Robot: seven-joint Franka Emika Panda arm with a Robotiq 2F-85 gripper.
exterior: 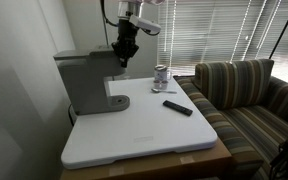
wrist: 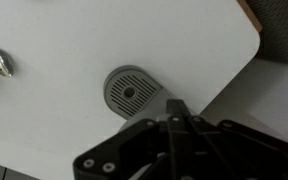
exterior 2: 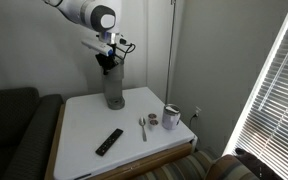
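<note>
A grey coffee machine (exterior: 82,85) stands at the left back of the white table, its round drip tray (wrist: 131,92) showing from above in the wrist view. Right at the machine's upper front is my gripper (exterior: 123,62), pointing down. It is shut, and nothing shows between its fingers. Whether it touches the machine, I cannot tell. In the second exterior view the gripper (exterior 2: 108,66) hides the machine's top. Only a dark part of it fills the lower right of the wrist view.
A can-like container (exterior: 162,76), a spoon (exterior 2: 142,130) and a dark remote (exterior: 178,108) lie or stand on the right side of the white tabletop (exterior: 134,138). Two small round pods (exterior 2: 153,120) are near the container. The front of the table is clear. A striped sofa (exterior: 234,85) adjoins it.
</note>
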